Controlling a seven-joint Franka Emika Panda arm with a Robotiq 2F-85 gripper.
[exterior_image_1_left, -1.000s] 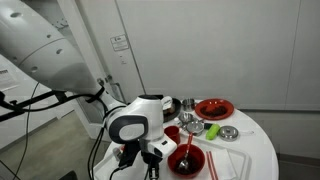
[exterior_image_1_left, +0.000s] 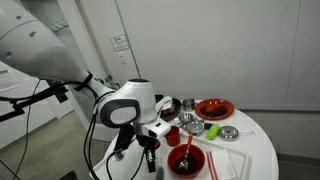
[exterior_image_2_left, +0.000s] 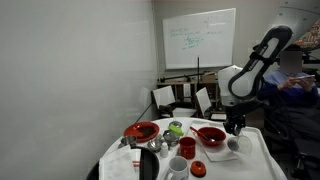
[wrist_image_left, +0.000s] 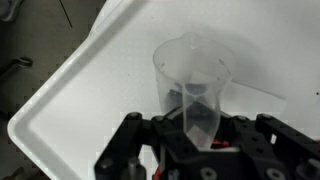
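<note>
A clear cup (wrist_image_left: 195, 65) fills the middle of the wrist view and overlaps the ends of my gripper. Dark finger shapes show through its side, and my fingers are shut at its thin wall. In exterior view 2 the same cup (exterior_image_2_left: 238, 144) is just below my gripper (exterior_image_2_left: 237, 131), over the white tray (exterior_image_2_left: 262, 160). Whether its base touches the tray is hard to see. My gripper (exterior_image_1_left: 151, 162) is at the tray's near left in exterior view 1.
A red bowl (exterior_image_1_left: 177, 167) with a red-handled utensil stands beside my gripper. A red mug, metal pots, a green item (exterior_image_1_left: 212, 131) and a red plate (exterior_image_1_left: 225, 106) crowd the table behind. White paper (exterior_image_1_left: 223, 162) lies on the tray's right side.
My gripper has risen and shifted slightly over the last second. The bowl and the dishes behind it have stayed put.
</note>
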